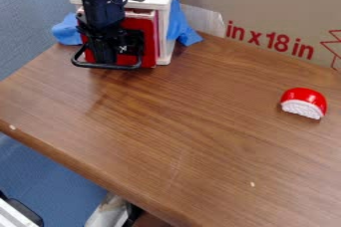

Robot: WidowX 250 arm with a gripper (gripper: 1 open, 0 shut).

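Note:
My black gripper (110, 50) is at the back left, in front of a red-and-white box-like appliance (144, 24) with a dark panel on top. The gripper overlaps the red front, and its fingers are too dark and small to tell whether they are open or shut, or on anything. A red, rounded object with a white, bumpy edge (304, 103) lies on the right side of the wooden table (180, 141).
Blue cloth (184, 30) lies around the appliance. A cardboard panel (273, 12) with red lettering stands behind the table. The middle and front of the table are clear. The table's left edge runs diagonally over a blue floor.

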